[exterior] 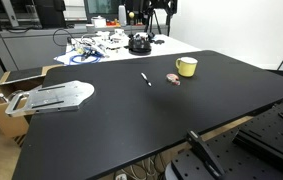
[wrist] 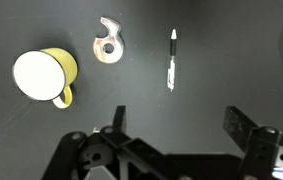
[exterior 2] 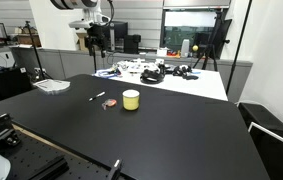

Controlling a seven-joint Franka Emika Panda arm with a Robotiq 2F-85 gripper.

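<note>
My gripper stands open above the black table, with nothing between its fingers. A yellow mug [wrist: 67, 66] with a white inside is at the left in the wrist view, its handle toward the lower right. Close by lies a small roll of tape in a holder [wrist: 109, 42], which looks reddish in exterior view 1. A slim black-and-white pen [wrist: 172, 60] lies farther right, beyond the fingers. All three rest on the table, apart from one another and from the gripper.
A pale flat tray-like piece [exterior: 56, 98] lies at the left of the table in exterior view 1. Beyond the far edge are cables and gear [exterior: 96, 45]. An open wooden box [exterior: 6, 118] is beside the table. The table's front part is clear.
</note>
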